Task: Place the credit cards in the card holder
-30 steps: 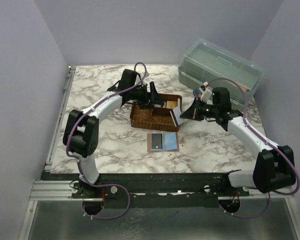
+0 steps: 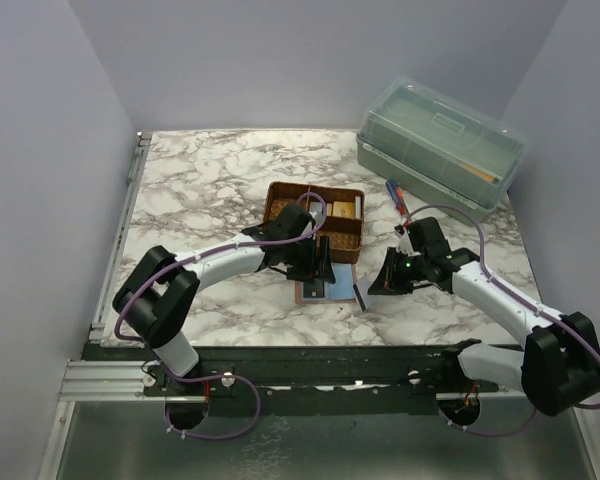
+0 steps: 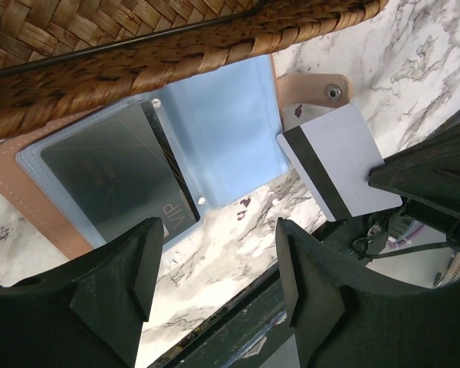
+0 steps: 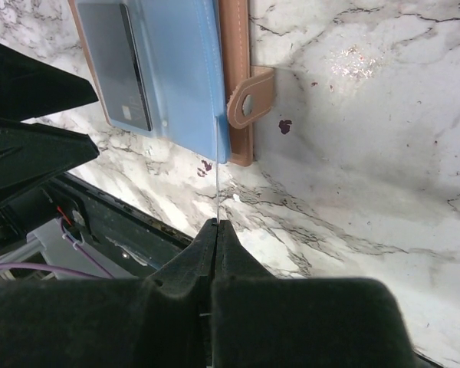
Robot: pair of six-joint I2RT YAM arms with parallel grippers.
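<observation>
The card holder (image 3: 226, 130), tan with light-blue sleeves, lies open on the marble table, a dark VIP card (image 3: 107, 172) in its left side. My right gripper is shut on a silver card with a black stripe (image 3: 333, 153), held edge-on just right of the holder's blue sleeve, near its strap. My left gripper hangs open above the holder, nothing between its fingers.
A woven basket (image 2: 280, 190) with compartments and cards sits just behind the holder. A lidded plastic box (image 2: 440, 135) stands at the back right, pens beside it. The table's left is clear.
Both grippers have come forward from over the basket to the card holder.
</observation>
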